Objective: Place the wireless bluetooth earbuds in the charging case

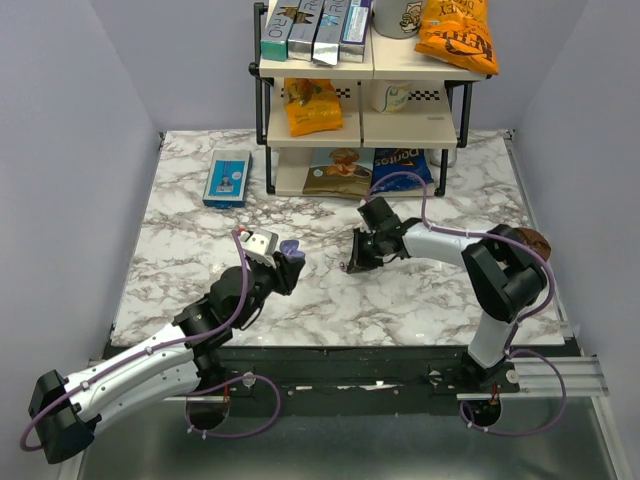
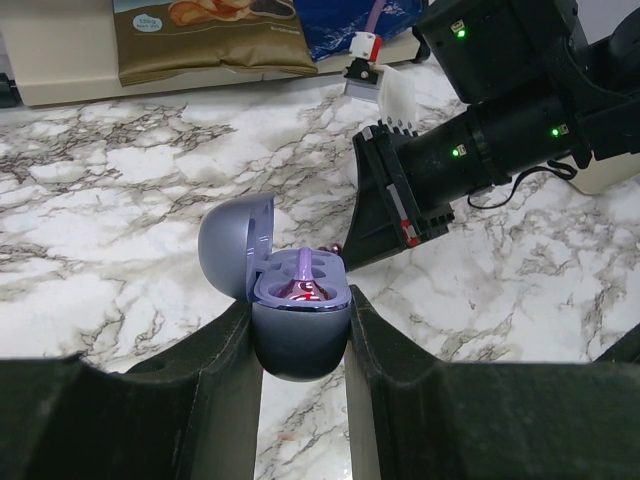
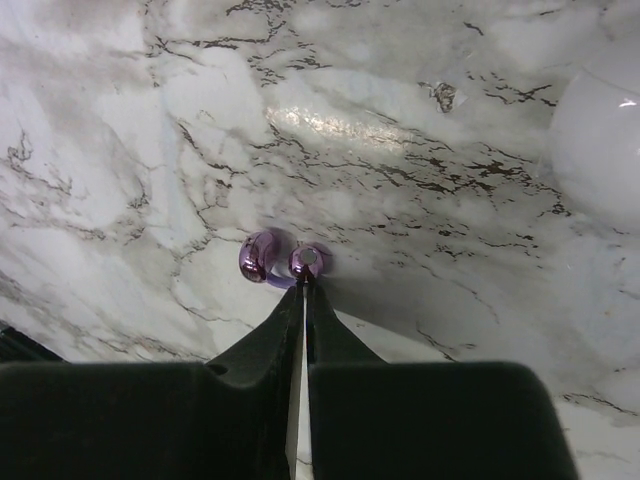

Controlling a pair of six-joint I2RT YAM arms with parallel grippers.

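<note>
The blue-purple charging case (image 2: 300,300) is held lid-up by my left gripper, shut on its lower body above the table. Its lid (image 2: 222,245) stands open, and a shiny pinkish-red patch shows in one recess. A metallic purple clip-shaped earbud (image 3: 258,256), two rounded ends joined by a thin band, is low over or on the marble table; which cannot be told. My right gripper has its fingertips at the earbud's right end, with only a thin gap between the fingers. Whether they grip it is unclear. From above, the earbud (image 1: 344,267) shows beside the right gripper (image 1: 357,266).
A shelf rack (image 1: 410,130) with snack bags and boxes stands at the back. The blue box (image 1: 227,178) lies at the back left, a brown round object (image 1: 535,242) at the far right. Marble between the two grippers is clear.
</note>
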